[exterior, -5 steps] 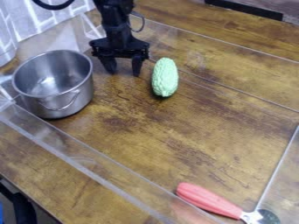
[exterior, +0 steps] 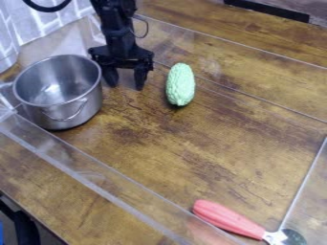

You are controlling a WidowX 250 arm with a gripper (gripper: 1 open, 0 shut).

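The black robot gripper (exterior: 122, 67) hangs down at the top left of the camera view, its fingertips low over the table just right of a steel pot (exterior: 57, 91). A pale green cabbage-like vegetable (exterior: 181, 84) lies to its right, apart from it. The fingers are apart, with a gap between them, and hold nothing.
A red-handled tool (exterior: 230, 217) lies at the bottom right. Clear plastic walls border the wooden table (exterior: 192, 144). The middle and right of the table are otherwise clear.
The gripper has shifted slightly to the left, toward the pot. The pot, vegetable and red-handled tool have not visibly moved.
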